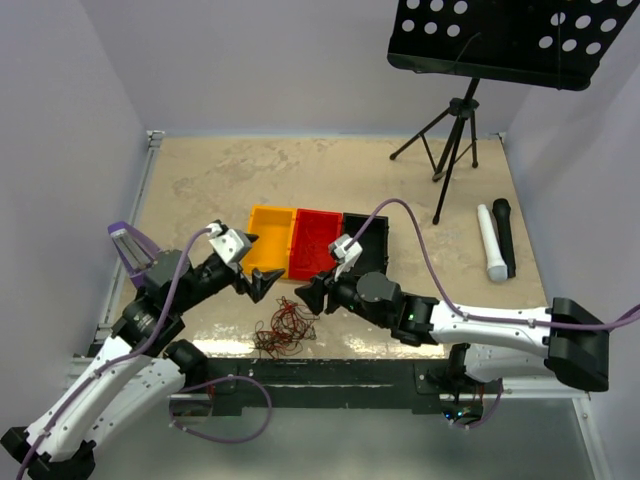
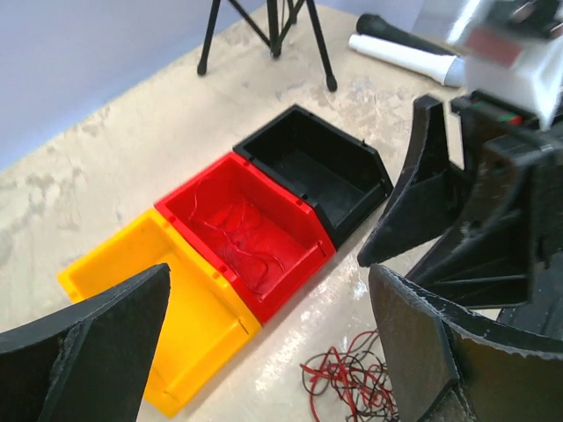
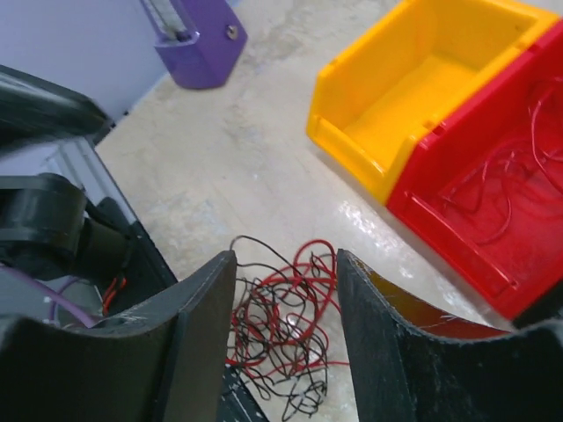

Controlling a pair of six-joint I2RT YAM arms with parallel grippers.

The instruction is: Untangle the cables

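Red and black cables (image 1: 286, 328) lie in a tangled heap on the table in front of the bins. Their loops also fill the lower middle of the right wrist view, where the heap (image 3: 286, 321) shows between and beyond my right gripper. That gripper's fingers stand part open, apart from the cables, with nothing held. My left gripper (image 1: 262, 262) is open and empty beside the yellow bin (image 1: 268, 226). In the red bin (image 1: 328, 216) lie some thin red cables (image 2: 242, 237). The black bin (image 2: 303, 119) looks empty.
White and black microphones (image 1: 505, 235) lie at the right. Behind them stands a tripod stand (image 1: 455, 130). A purple object (image 1: 135, 250) is at the left edge. Free table stretches behind the bins. The two grippers are close together.
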